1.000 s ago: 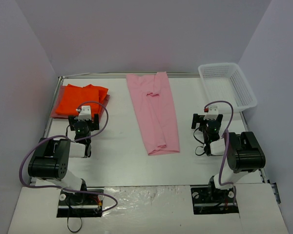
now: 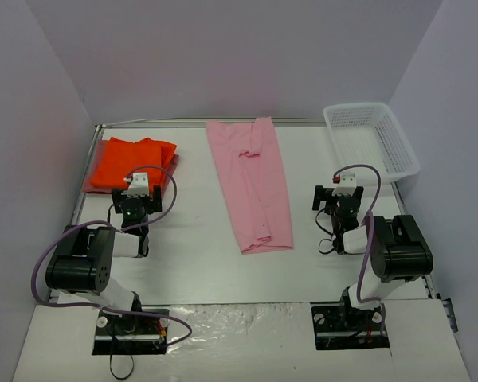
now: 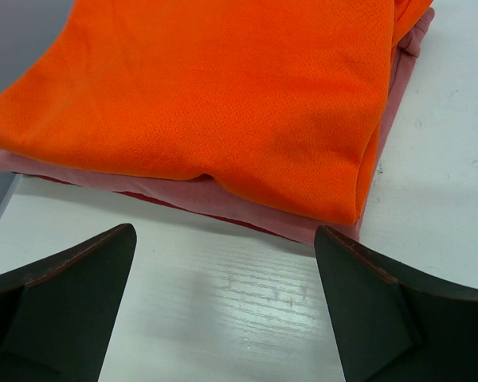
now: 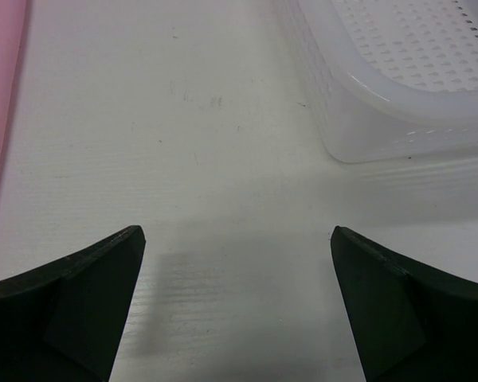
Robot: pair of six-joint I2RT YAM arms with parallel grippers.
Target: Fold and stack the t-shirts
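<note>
A light pink t-shirt (image 2: 267, 191) lies lengthwise in the middle of the table, part folded into a long strip. At the back left is a stack of folded shirts, orange (image 2: 119, 159) on top of darker pink (image 3: 183, 191). My left gripper (image 2: 137, 191) stands open just in front of that stack, nothing between its fingers. My right gripper (image 2: 338, 191) stands open right of the pink shirt, over bare table, its fingers empty.
A white perforated plastic basket (image 2: 328, 119) stands at the back right, just beyond my right gripper. Bare table (image 2: 191, 239) lies between the stack and the pink shirt and along the front. Grey walls enclose the sides and back.
</note>
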